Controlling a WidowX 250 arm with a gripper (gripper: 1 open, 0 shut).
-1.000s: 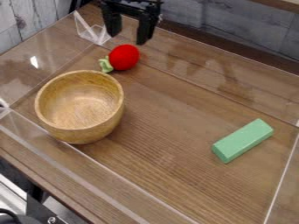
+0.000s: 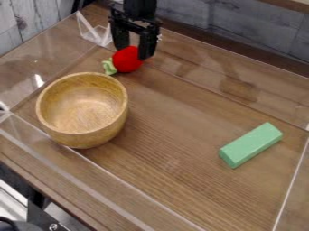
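My gripper (image 2: 135, 36), dark, is at the top centre of the camera view, just above and behind a red round object (image 2: 128, 60) that has a green leafy top at its lower left. The fingers point downward; whether they are open or shut is unclear at this size.
A large tan bowl (image 2: 82, 128) sits at the left middle of the wooden table. A green block (image 2: 251, 145) lies at the right. The centre and upper right of the table are clear. A pale, see-through shape is at the top left, beside the arm.
My gripper has moved down toward the red object from higher up at the top of the view. The bowl and green block have not moved.
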